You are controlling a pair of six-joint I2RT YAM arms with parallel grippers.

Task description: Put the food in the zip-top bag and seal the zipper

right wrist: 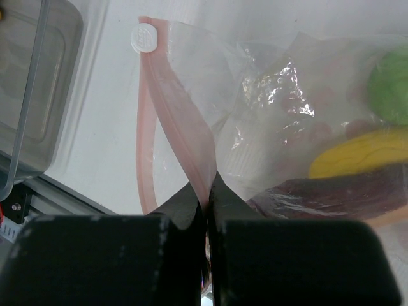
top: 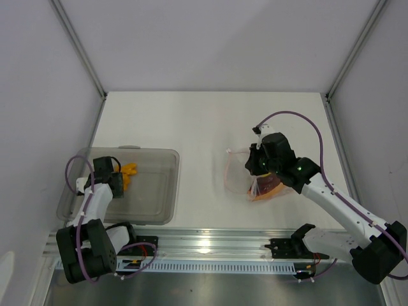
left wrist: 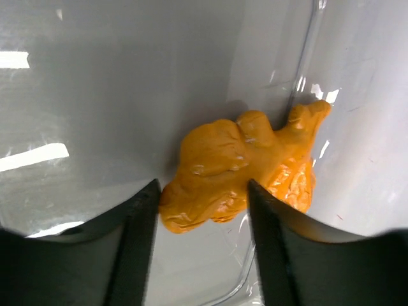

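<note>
An orange, lumpy food piece [left wrist: 223,159] lies in the grey plastic bin [top: 153,191], by the bin's wall. My left gripper has its fingertips apart, one on each side of the near end of that piece; whether both press on it cannot be told. On the right of the table lies the clear zip top bag [right wrist: 191,127] with a pink zipper strip and white slider [right wrist: 144,38]. My right gripper is shut on the bag's mouth edge, the film pinched between its fingers. Inside the bag show a yellow food [right wrist: 357,153], a dark purple one [right wrist: 319,197] and a green one [right wrist: 390,86].
Between bin and bag the white table [top: 197,153] is clear. Bin walls rise around the left gripper. A metal rail [top: 204,239] runs along the table's front edge.
</note>
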